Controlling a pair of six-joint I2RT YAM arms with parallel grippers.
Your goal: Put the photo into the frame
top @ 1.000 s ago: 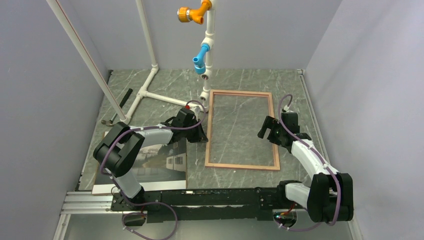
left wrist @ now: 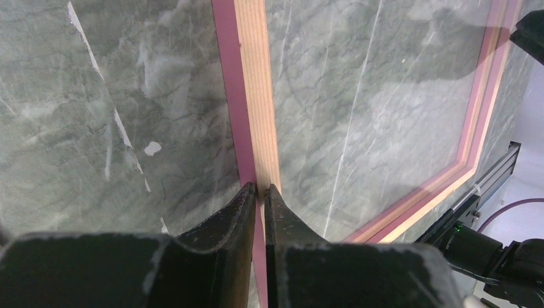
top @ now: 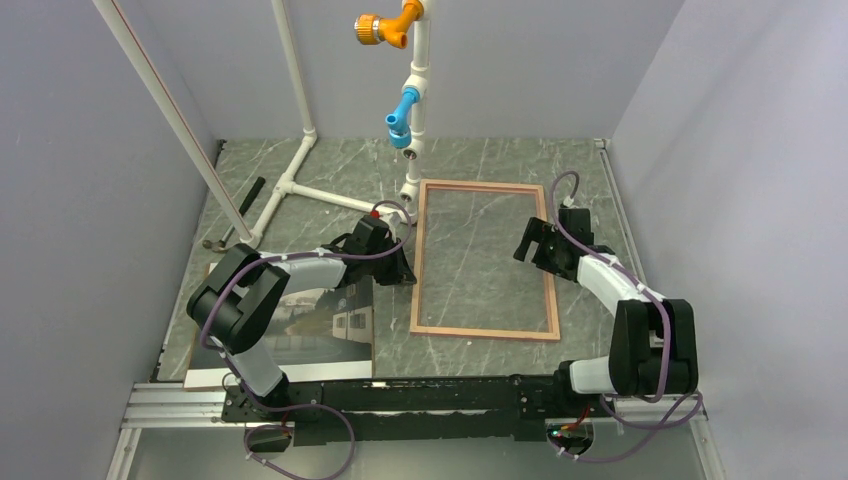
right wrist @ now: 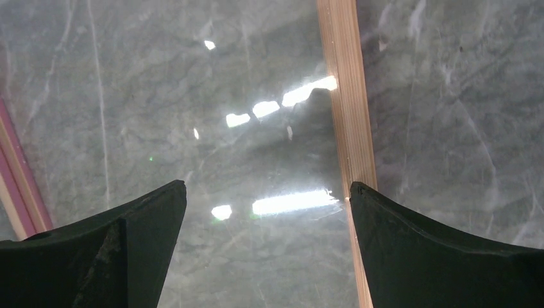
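The wooden frame (top: 485,332) lies flat on the grey marbled surface, right of centre. On its left bar my left gripper is shut, the wood (left wrist: 260,115) between its fingertips. My right gripper stands open over the frame's right side; its right finger (right wrist: 391,237) is by the right bar (right wrist: 349,96), its left finger (right wrist: 151,231) over the inside area. Nothing is between those fingers that I can see as held. The photo (top: 320,345), a grey landscape print with a pale border, lies at the front left, partly under the left arm.
White pipes (top: 340,199) cross the back left and rise near the frame's far left corner. A dark-handled tool (top: 248,200) lies at the far left. Grey walls close both sides. Clear surface (top: 400,355) shows between photo and frame.
The right arm has shifted forward, its gripper a little farther toward the back and slightly left over the frame. The left arm, frame and photo have stayed put.
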